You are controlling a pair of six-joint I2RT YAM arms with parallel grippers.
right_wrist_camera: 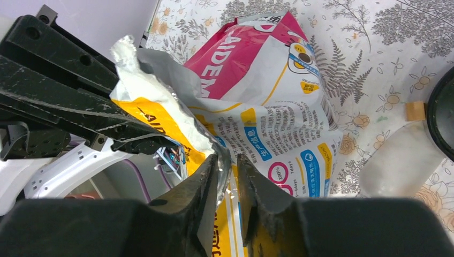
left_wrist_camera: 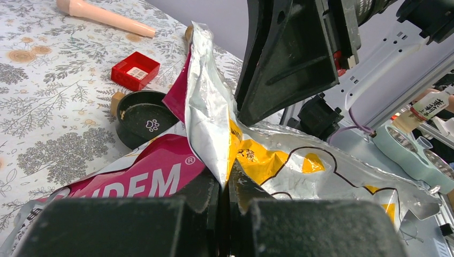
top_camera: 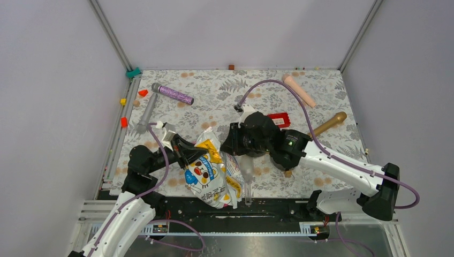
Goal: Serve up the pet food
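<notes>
The pet food bag [top_camera: 206, 176], white, yellow and magenta, hangs crumpled between the arms at the front middle. My left gripper [top_camera: 193, 152] is shut on its folded top edge, which stands up in the left wrist view. My right gripper [top_camera: 229, 143] is at the bag's other top fold; in the right wrist view its fingertips [right_wrist_camera: 245, 176] surround or touch that silvery fold, part open. A black bowl [left_wrist_camera: 147, 120] with a paw print stands to the right of the bag, mostly hidden under the right arm from above.
A clear scoop [top_camera: 247, 182] lies beside the bag. A red tray [left_wrist_camera: 135, 71], a golden stick [top_camera: 329, 124], a pink stick [top_camera: 300, 90] and a purple tube [top_camera: 175, 95] lie around the table. The back middle is clear.
</notes>
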